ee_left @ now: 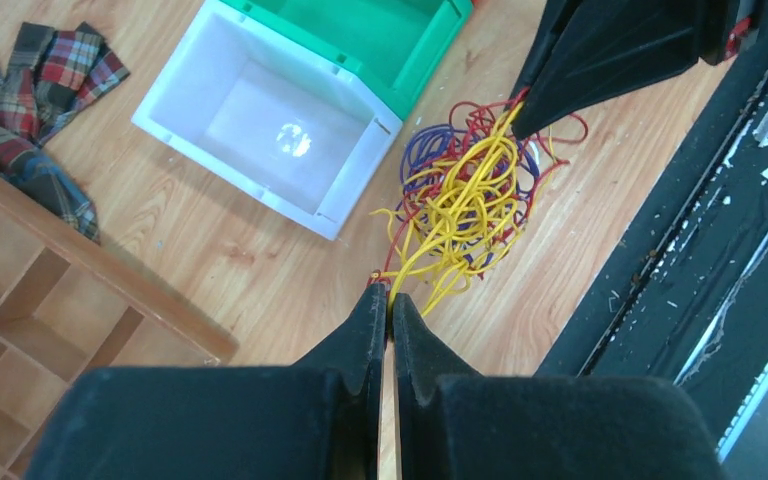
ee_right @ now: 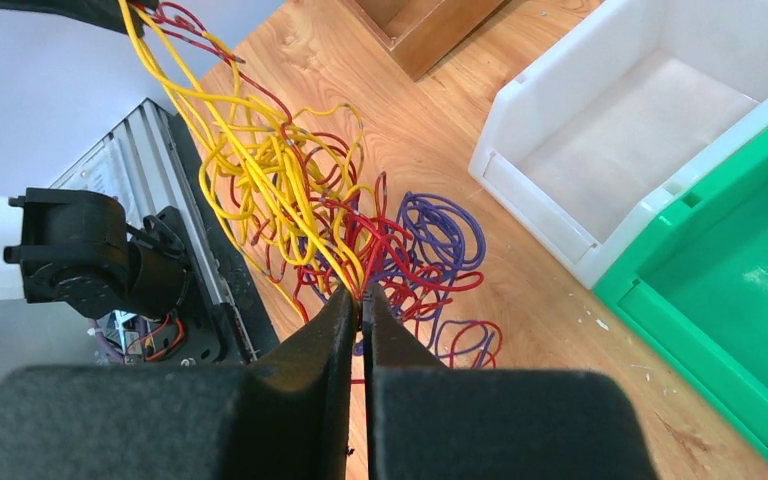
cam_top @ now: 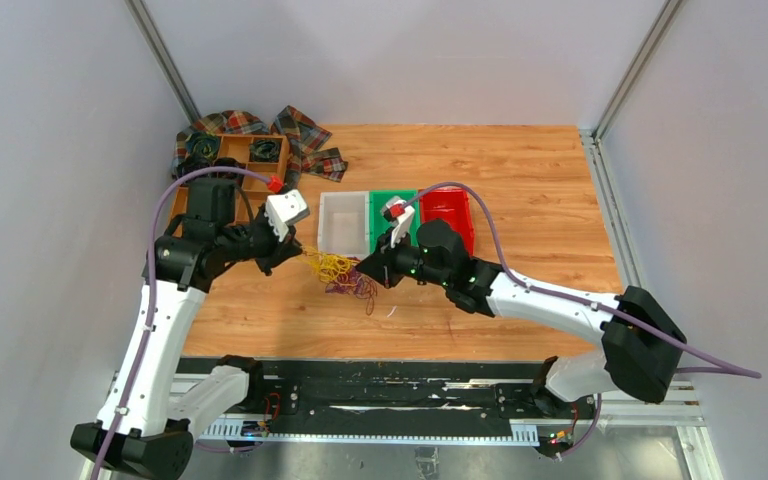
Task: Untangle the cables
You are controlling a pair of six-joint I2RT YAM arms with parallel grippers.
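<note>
A tangle of yellow cable [cam_top: 331,268] [ee_left: 465,215] [ee_right: 270,180], mixed with red and purple cable [ee_right: 435,240], stretches between my two grippers. My left gripper [cam_top: 293,250] is shut on yellow cable at the tangle's left end. My right gripper [cam_top: 365,268] is shut on the other end, where yellow and red strands run into its fingertips. The purple loops hang below, toward the right gripper's side, over the wooden table.
White [cam_top: 341,222], green [cam_top: 392,205] and red [cam_top: 445,205] bins stand behind the tangle. A wooden compartment box [cam_top: 260,172] with dark coils and plaid cloth [cam_top: 310,150] lies back left. The table's right part [cam_top: 540,190] is clear.
</note>
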